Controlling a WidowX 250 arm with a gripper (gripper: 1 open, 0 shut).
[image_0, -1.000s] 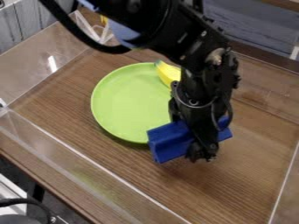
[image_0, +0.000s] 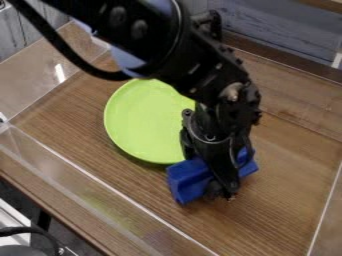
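My black gripper (image_0: 218, 175) is low over the wooden surface, its fingers down around a blue cloth or block (image_0: 190, 182) lying just right of and below a green plate (image_0: 140, 120). The fingers are open; the arm hides much of the blue thing and whether the fingers touch it.
The wooden tray floor (image_0: 114, 190) has free room at the lower left and right. Clear walls border it, and a black cable crosses the upper left. The plate's right part is partly hidden by the arm.
The gripper and blue thing have shifted slightly down and left since a second ago. A yellow object seen behind the arm earlier is now hidden.
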